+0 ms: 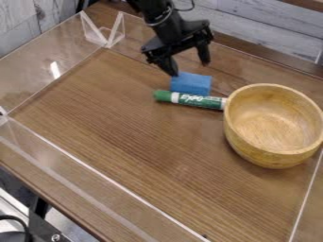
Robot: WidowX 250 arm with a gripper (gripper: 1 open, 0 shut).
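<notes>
My black gripper point(182, 55) is open at the top centre, its fingers apart above and behind a blue block point(191, 84), which rests on the wooden table. Just in front of the block lies a green-and-white marker labelled EXPO point(187, 99), angled slightly.
A large tan bowl point(273, 145) stands at the right, beside the marker's right end. The left and front of the wooden table point(113, 161) are clear. A clear plastic edge runs along the left side.
</notes>
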